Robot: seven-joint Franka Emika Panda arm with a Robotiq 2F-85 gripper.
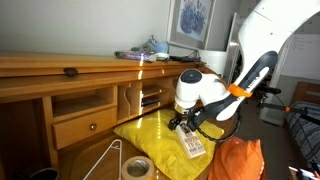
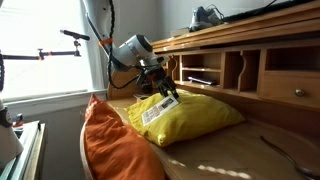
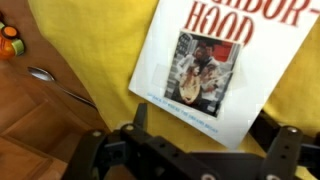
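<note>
A white book (image 3: 215, 70) with red lettering and a picture of people on its cover lies on a yellow cushion (image 1: 150, 128). My gripper is open, its fingers wide apart at the book's near end in the wrist view, with nothing gripped between them. In exterior view 1 the gripper (image 1: 181, 123) hangs at the upper left part of the book (image 1: 192, 143). From exterior view 2, the gripper (image 2: 168, 90) is close above the book (image 2: 160, 107); whether it touches cannot be told.
An orange cloth (image 1: 235, 160) lies in front of the cushion. On the wooden desk are a round ring-like object (image 1: 138, 168) and a bent white rod (image 1: 105, 155). A spoon (image 3: 62, 87) lies beside the cushion. Wooden drawers and cubbies (image 1: 85, 125) stand behind.
</note>
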